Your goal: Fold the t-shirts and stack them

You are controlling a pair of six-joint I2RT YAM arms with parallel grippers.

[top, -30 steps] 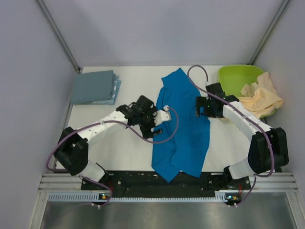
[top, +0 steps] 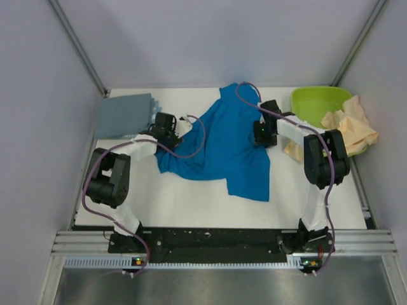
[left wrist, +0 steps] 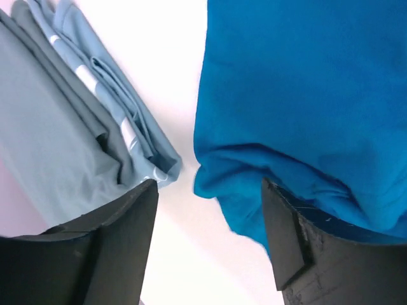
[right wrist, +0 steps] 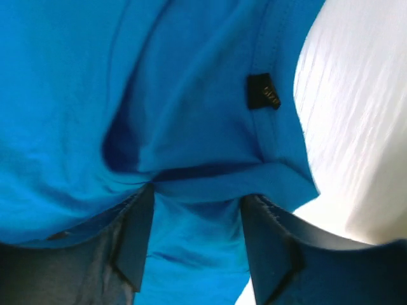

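Observation:
A blue T-shirt (top: pixel 226 146) lies spread and rumpled across the middle of the table. My left gripper (top: pixel 169 135) is over its left end, fingers apart; in the left wrist view the blue cloth's crumpled edge lies between and beyond them. My right gripper (top: pixel 264 130) is at the shirt's right side, its fingers apart on a ridge of blue fabric; whether they grip it is unclear. A folded stack of grey and light-blue shirts (top: pixel 121 114) sits at the back left, just beside the left gripper.
A green basket (top: pixel 315 100) with peach cloth (top: pixel 353 127) hanging over it stands at the back right, near my right arm. The front left of the table is bare. Walls border the sides and back.
My left gripper has moved back and left toward the stack, and the shirt's lower part has shifted that way, off the front edge. The right gripper has moved slightly up and left.

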